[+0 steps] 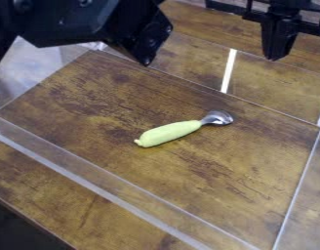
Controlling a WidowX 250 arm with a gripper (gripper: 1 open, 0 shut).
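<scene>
A spoon with a fat pale green handle (168, 133) and a metal head (217, 118) lies flat on the wooden board in the middle of the view, handle toward the lower left. My black gripper (277, 51) is at the top right, high above and to the right of the spoon, pointing downward. It looks shut, with nothing visible between its fingertips.
Clear plastic walls border the wooden surface (85, 98) along its sides. A dark arm part (117, 24) hangs across the upper left. A white strip (229, 70) of glinting light shows on the back wall. The board around the spoon is clear.
</scene>
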